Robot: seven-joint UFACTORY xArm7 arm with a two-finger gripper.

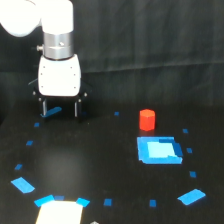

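In the camera view, a small red block [147, 120] stands on the dark table, right of centre. Just in front of it lies a shallow blue tray [142, 150] with a white patch inside. The white arm comes down at the upper left, and its gripper [61, 106] points at the table with its fingers wide apart. No object shows gripped between them. The gripper is well to the left of both block and tray.
Several small blue marks are scattered over the table, with larger blue strips [22, 185] near the left and right edges. A white object [60, 213] is cut off at the bottom edge. Between gripper and tray the table is mostly clear.
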